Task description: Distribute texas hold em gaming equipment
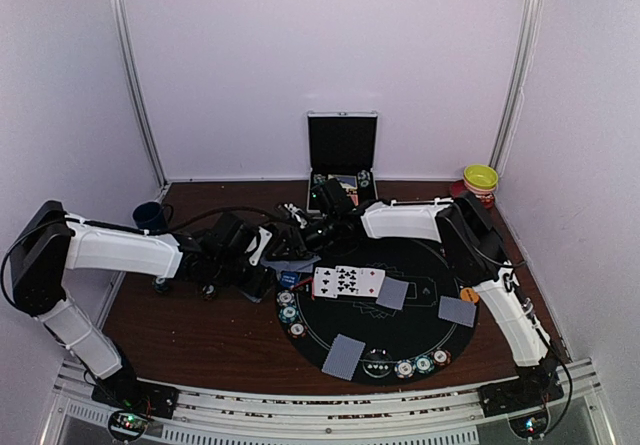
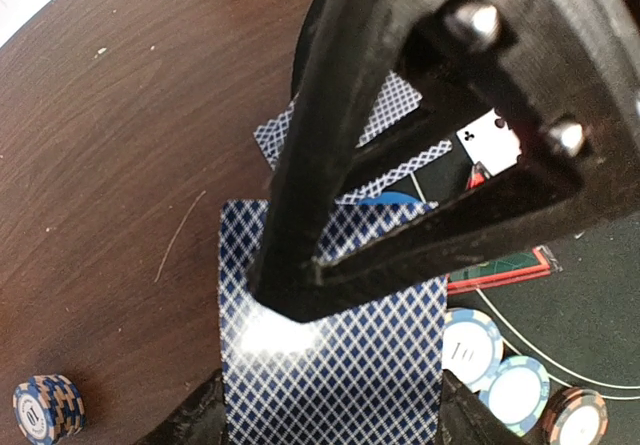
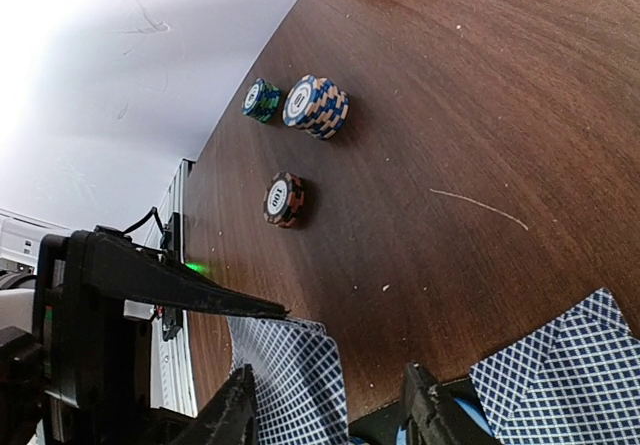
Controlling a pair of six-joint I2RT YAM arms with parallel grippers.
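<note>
A blue-backed card deck [image 2: 330, 365] is clamped in my left gripper, its patterned back facing up in the left wrist view. Over that deck reaches my right gripper, its fingers [image 3: 425, 405] apart; whether a fingertip touches the top card cannot be told. The deck [image 3: 290, 375] also shows at the bottom of the right wrist view. Loose face-down cards [image 1: 290, 264] lie at the mat's left edge, partly hidden by the arms. Face-up cards [image 1: 348, 282] rest on the black mat [image 1: 330, 330], with face-down cards [image 1: 343, 356] near its front.
Chip stacks [image 3: 316, 107] stand on bare wood at the left. More chips [image 1: 288, 314] line the mat's left rim. An open case [image 1: 342, 145] is at the back, bowls [image 1: 480, 177] at back right, a dark mug [image 1: 150, 217] at back left. The front-left table is clear.
</note>
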